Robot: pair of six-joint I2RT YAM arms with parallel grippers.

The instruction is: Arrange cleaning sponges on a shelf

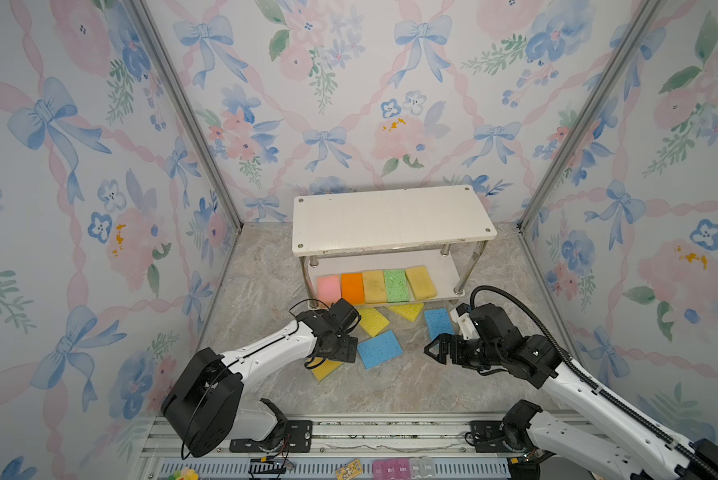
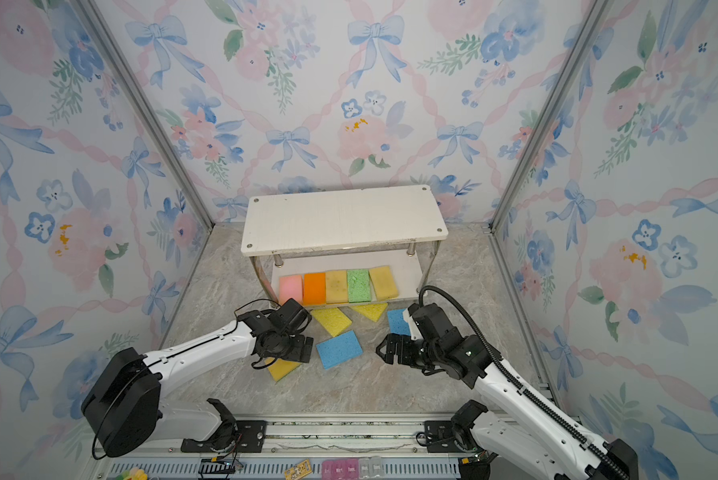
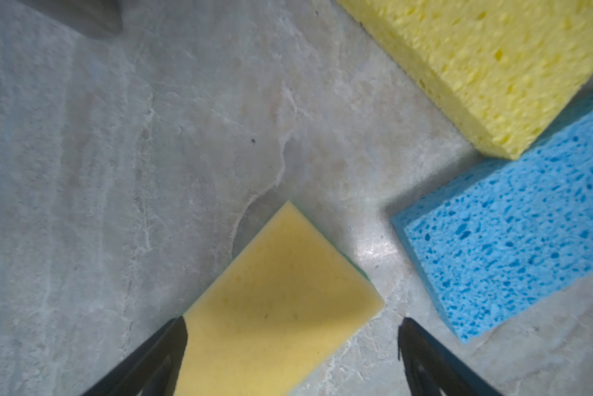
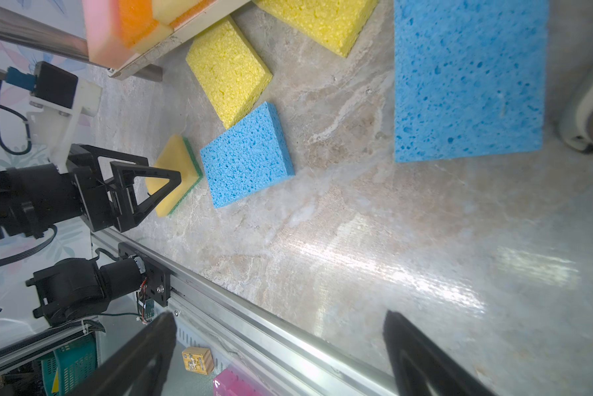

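Observation:
My left gripper (image 1: pixel 335 352) hangs open over a yellow green-backed sponge (image 3: pixel 276 303); its wrist view shows that sponge between and ahead of its fingertips, with a blue sponge (image 3: pixel 514 217) and a yellow sponge (image 3: pixel 481 59) beside it. My right gripper (image 1: pixel 440 345) is open, near another blue sponge (image 4: pixel 468 79). A second loose yellow sponge (image 1: pixel 407 310) lies before the white shelf (image 1: pixel 391 216). On its lower board stand pink (image 1: pixel 328 288), orange (image 1: pixel 352 288), tan (image 1: pixel 373 286), green (image 1: pixel 395 285) and yellow (image 1: pixel 419 281) sponges in a row.
The shelf's metal legs (image 1: pixel 475 264) stand at both sides. Bare marble floor (image 1: pixel 407 384) lies at the front middle and at both sides of the shelf. A metal rail (image 1: pixel 359 416) runs along the front edge.

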